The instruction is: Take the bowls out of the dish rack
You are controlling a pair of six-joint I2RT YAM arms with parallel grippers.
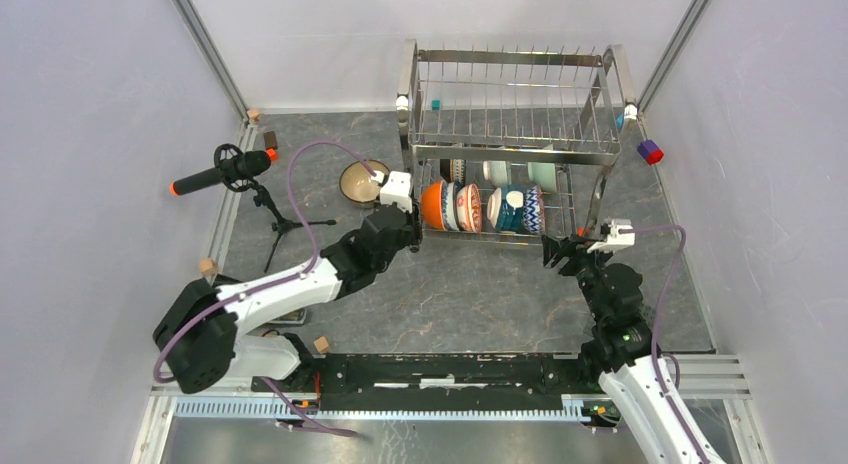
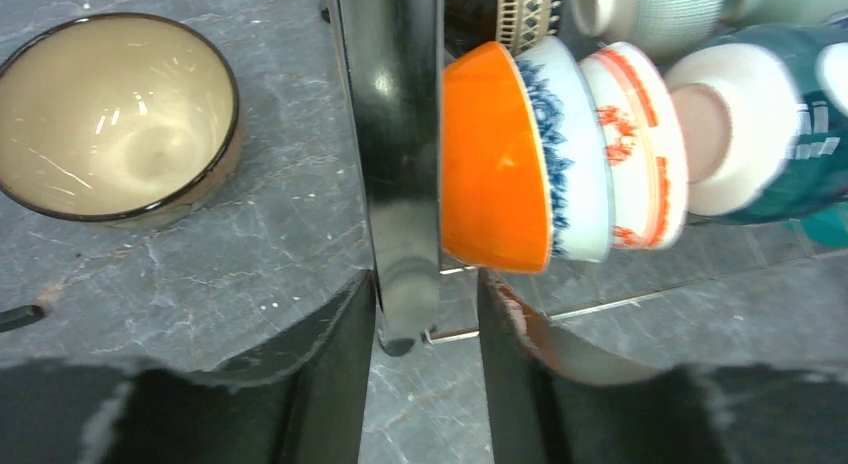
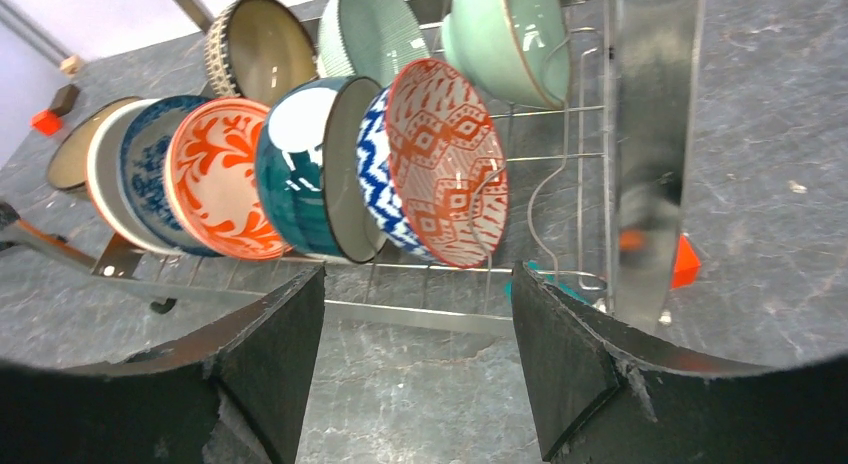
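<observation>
The dish rack [image 1: 510,154] holds bowls on its lower level: an orange bowl [image 2: 495,154], a blue-patterned white bowl, a red-patterned bowl [image 3: 215,164], a teal bowl [image 3: 295,184], a zigzag-patterned bowl [image 3: 445,164], plus several behind. A beige bowl [image 2: 120,114] sits outside, left of the rack. My left gripper is part open around the lower end of the rack's left post, left of the orange bowl; contact is unclear. My right gripper stands open in front of the rack's right half, nothing between its fingers.
A tripod [image 1: 270,214] with a cylinder stands at far left. A purple-red block [image 1: 650,151] lies right of the rack, wooden blocks [image 1: 321,344] at the edges. The table's front middle is clear.
</observation>
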